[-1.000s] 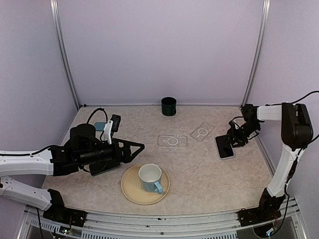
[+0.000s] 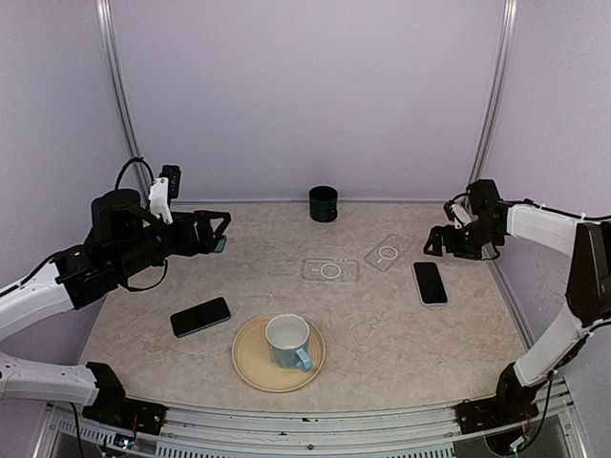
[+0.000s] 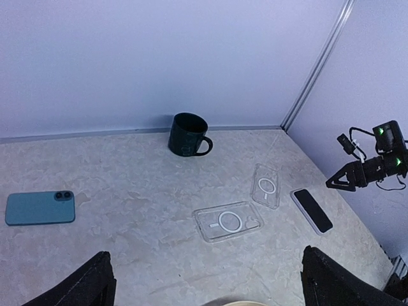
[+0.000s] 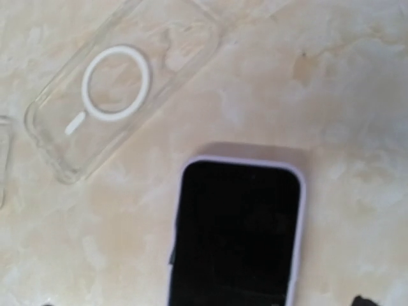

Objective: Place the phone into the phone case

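A phone with a black screen and pale rim (image 2: pixel 429 283) lies on the right, large in the right wrist view (image 4: pixel 236 233). Beside it are two clear cases with white rings, one tilted (image 2: pixel 387 252), one level (image 2: pixel 330 270). My right gripper (image 2: pixel 443 240) hangs open above and behind that phone, empty. My left gripper (image 2: pixel 212 229) is open in the air at the left, empty. Another dark phone (image 2: pixel 200 317) lies front left; a blue phone (image 3: pixel 39 208) lies at the back left.
A dark green mug (image 2: pixel 323 203) stands at the back centre. A tan plate (image 2: pixel 253 367) with a white-and-blue mug (image 2: pixel 287 339) sits front centre. The front right is clear.
My left gripper has moved up and to the left. My right gripper has lifted off the phone at the right, which lies where it was.
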